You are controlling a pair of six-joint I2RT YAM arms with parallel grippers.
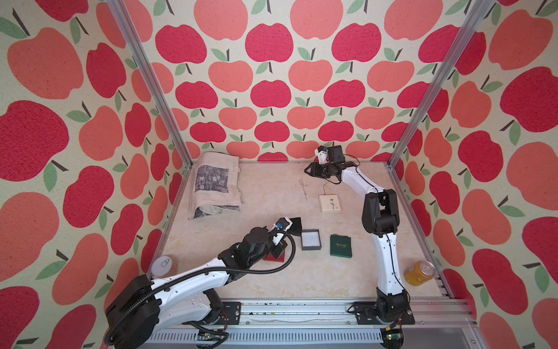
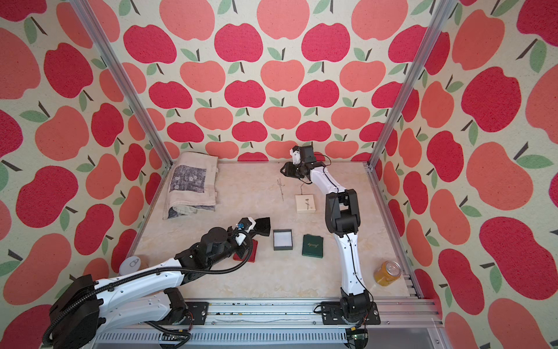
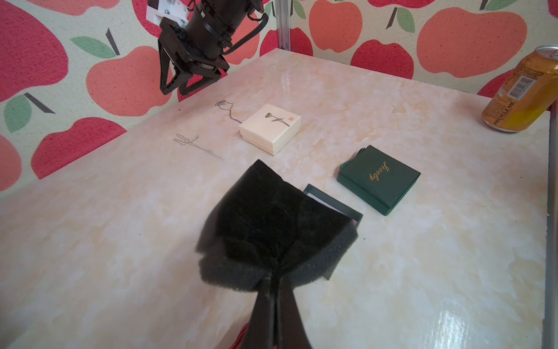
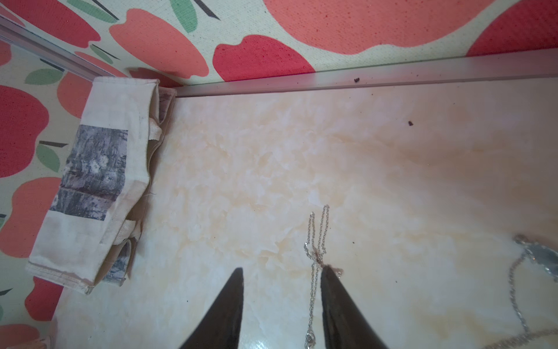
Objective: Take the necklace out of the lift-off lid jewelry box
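Observation:
A thin silver necklace (image 4: 314,279) lies stretched out on the table toward the back, looped at its far end. My right gripper is open above the table; the necklace shows near its right finger, with nothing between the fingers. My left gripper is shut on a black soft pad (image 3: 273,215), held up left of the dark green open box (image 1: 311,248). That box has a pale inside and looks empty. Right of it lies a dark green piece (image 1: 341,245) with gold "Jewelry" lettering.
A second chain (image 3: 227,108) lies by a cream box (image 3: 271,129) with a flower print. A red item (image 1: 273,256) is partly under the left arm. Folded cloth (image 1: 215,183) lies back left, an orange can (image 1: 419,272) front right. The left-centre table is clear.

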